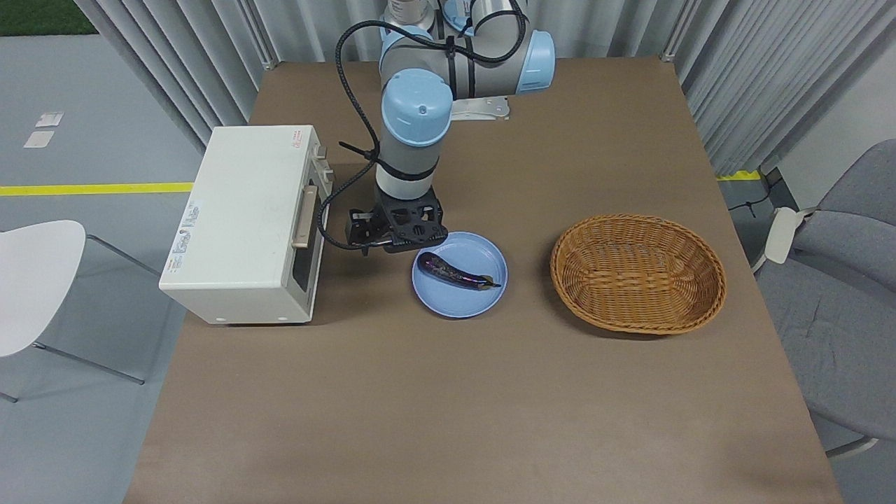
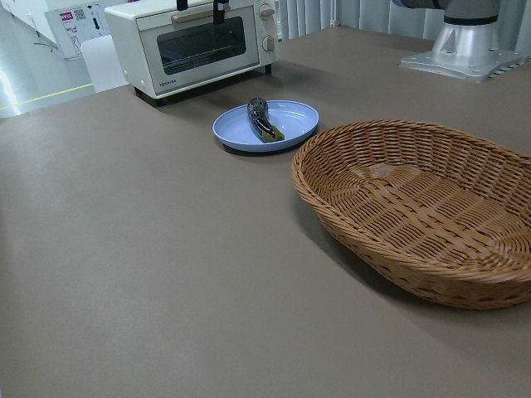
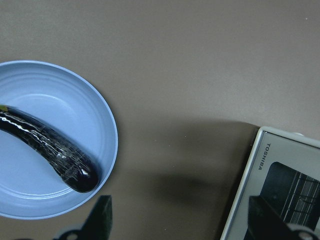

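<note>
A dark, glossy eggplant (image 1: 453,273) lies on a light blue plate (image 1: 458,302) in the table's middle. My gripper hangs above the table between the plate and the white toaster oven (image 1: 235,218); its two dark fingers stand wide apart in the wrist view, with nothing seen between them. In that view the eggplant (image 3: 60,152) is to the left and the oven's glass front to the right. The fingertips also show at the top of the left view, in front of the oven (image 2: 158,66).
A brown wicker basket (image 1: 638,273) sits right of the plate. The table (image 1: 479,403) is clear toward the front and behind the basket. The robot's base plate stands at the back, chairs beside both sides of the table.
</note>
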